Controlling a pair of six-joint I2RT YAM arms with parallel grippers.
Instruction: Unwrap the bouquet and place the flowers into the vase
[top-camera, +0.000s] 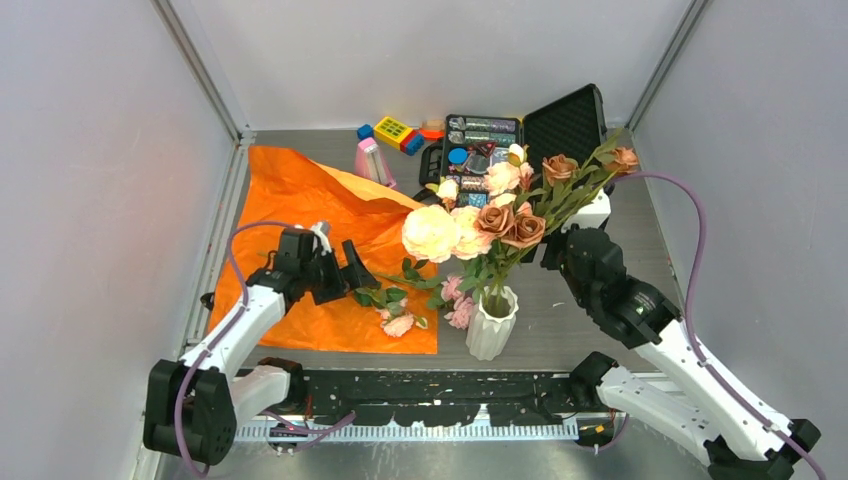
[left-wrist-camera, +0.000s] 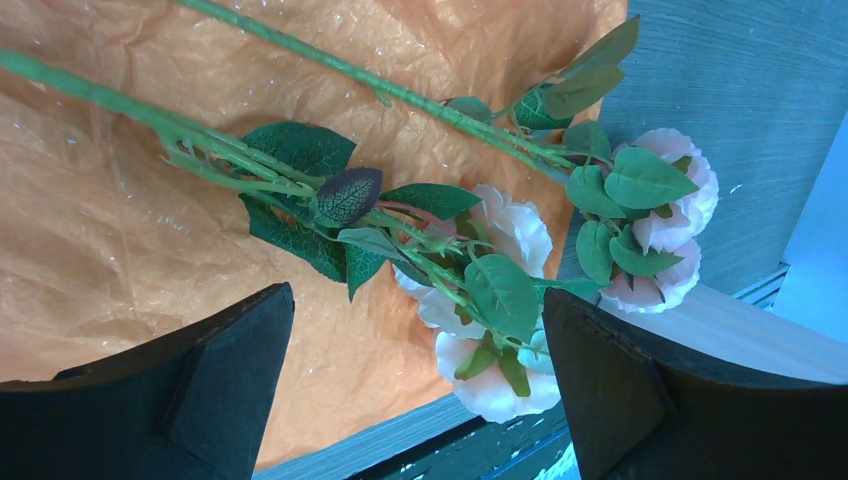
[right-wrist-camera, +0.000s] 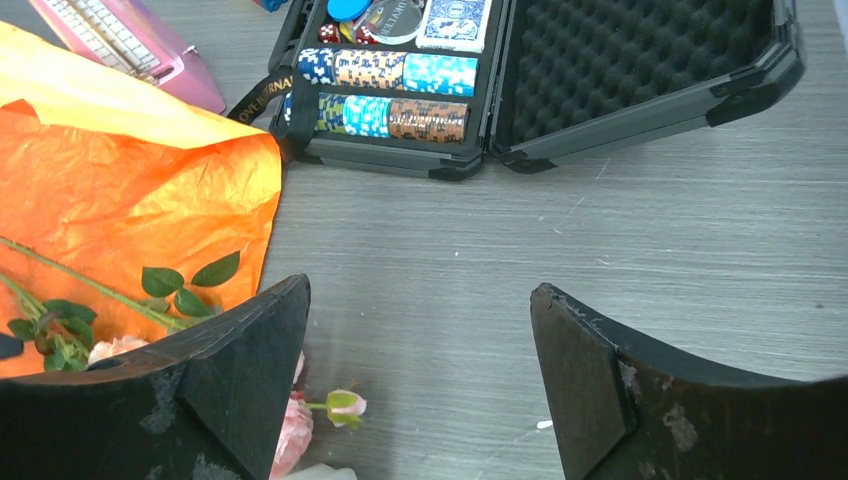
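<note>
A white vase (top-camera: 490, 330) near the front holds a tall bunch of cream and brown roses (top-camera: 432, 235). On the orange paper (top-camera: 280, 320) lie loose pink-flowered stems (top-camera: 397, 325), more pink blooms (top-camera: 460, 310) lying beside the vase. My left gripper (top-camera: 350, 275) is open above these stems; in the left wrist view the stems (left-wrist-camera: 440, 120) pass beyond and between its fingertips. My right gripper hangs open and empty over bare grey table, right of the vase and partly behind the roses in the top view.
An open case (right-wrist-camera: 640, 60) of poker chips, a pink object (top-camera: 372, 160) and a yellow toy (top-camera: 395, 133) stand at the back. Bare table lies right of the vase. Walls close in the left, back and right sides.
</note>
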